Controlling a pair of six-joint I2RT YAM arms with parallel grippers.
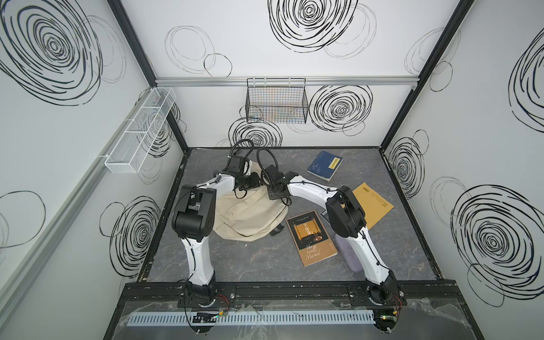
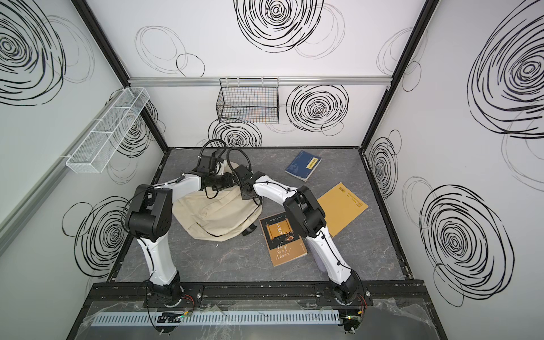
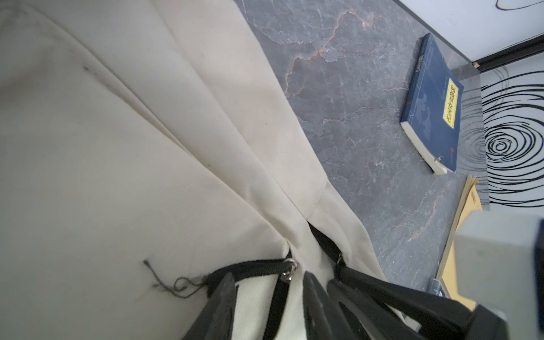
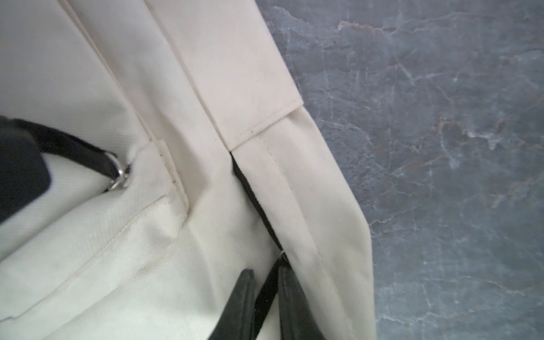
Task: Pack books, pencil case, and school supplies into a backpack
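Note:
A cream backpack (image 1: 243,218) lies on the left half of the grey table, both grippers over its upper part. My left gripper is at a black strap with a metal zip pull; whether its fingers touch is hard to see. My right gripper has its fingertips at a black zip along the bag's edge, slightly apart. A blue book (image 1: 324,165), a brown book (image 1: 311,243), a yellow envelope (image 1: 374,204) and a purple pencil case (image 1: 348,255) lie to the right, the last partly hidden by the right arm.
A black wire basket (image 1: 276,104) hangs on the back wall, a white one (image 1: 136,136) on the left wall. Bare table shows at the back right and near left.

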